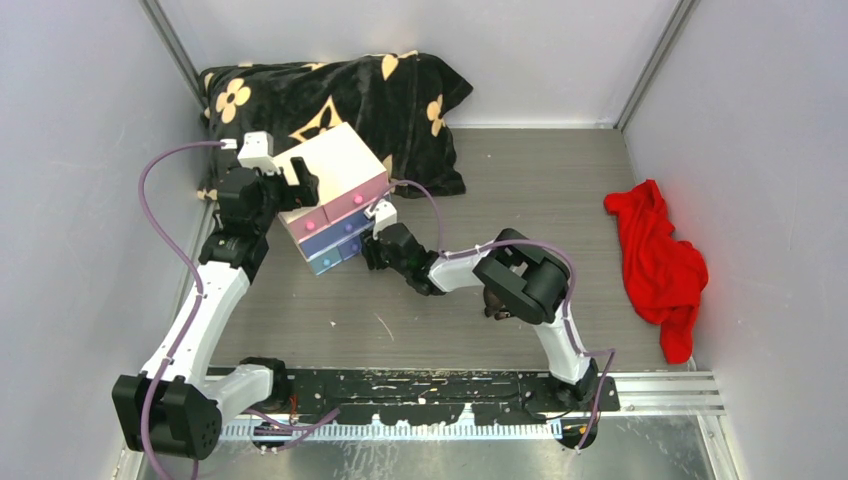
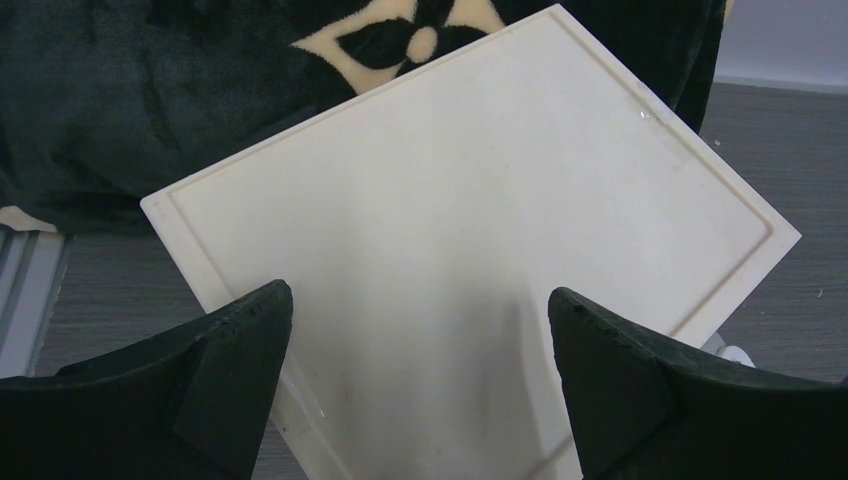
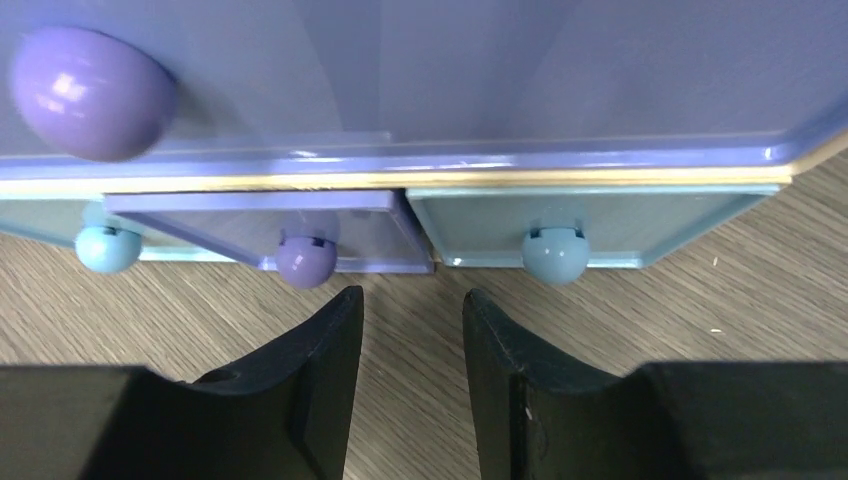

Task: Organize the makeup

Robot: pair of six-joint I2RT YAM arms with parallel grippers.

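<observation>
The small drawer cabinet (image 1: 330,165) stands at an angle, its pink, purple and blue fronts turned toward the lower right in the top view. Over its cream top hangs my left gripper, open and empty. My right gripper is open in front of the lower drawers, nothing between its fingers. The right wrist view shows the purple knob (image 3: 306,261) and the light blue knob (image 3: 556,255) of the bottom row, just beyond the fingertips. Makeup brushes (image 1: 497,304) lie on the floor, largely hidden under my right arm.
A dark patterned cushion (image 1: 340,90) lies behind the cabinet. A red cloth (image 1: 660,270) is heaped by the right wall. The grey floor (image 1: 540,180) between them is clear.
</observation>
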